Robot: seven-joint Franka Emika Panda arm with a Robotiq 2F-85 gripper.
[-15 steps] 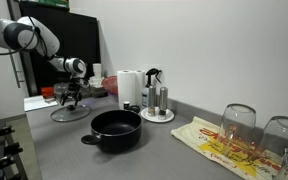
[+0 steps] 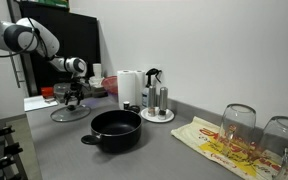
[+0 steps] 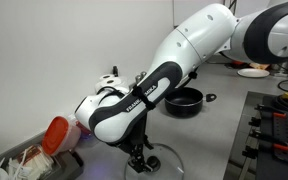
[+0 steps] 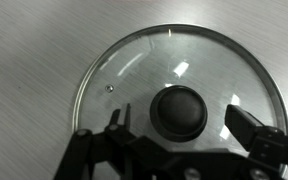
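A round glass lid (image 4: 124, 72) with a metal rim and a black knob (image 4: 178, 112) lies on the grey table. My gripper is open above the lid, one finger on either side of the knob in the wrist view. Whether the fingers touch the knob or the glass cannot be told. In exterior view 1 the lid (image 2: 60, 115) is at the far left, under the gripper (image 2: 72, 103). The black pot (image 2: 117, 129) stands uncovered in the middle of the table, apart from the lid.
Paper towel rolls (image 2: 131, 86) and a plate (image 2: 158, 117) with bottles and shakers stand behind the pot. Two upturned glass jars (image 2: 238, 124) rest on a yellow cloth (image 2: 212, 139) at the right. Bare table lies between lid and pot.
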